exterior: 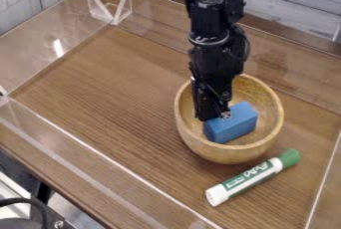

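My black gripper (210,107) points down into the left part of a wooden bowl (229,150), just left of a blue block (234,125) that lies inside it. The gripper looks shut; whether it touches the block is unclear. A white tube with a green cap (245,181) lies to the right of and in front of the bowl.
The wooden table (94,114) is largely clear to the left of the bowl. Its raised edges run along the back and left, and dark cables show at the lower left corner.
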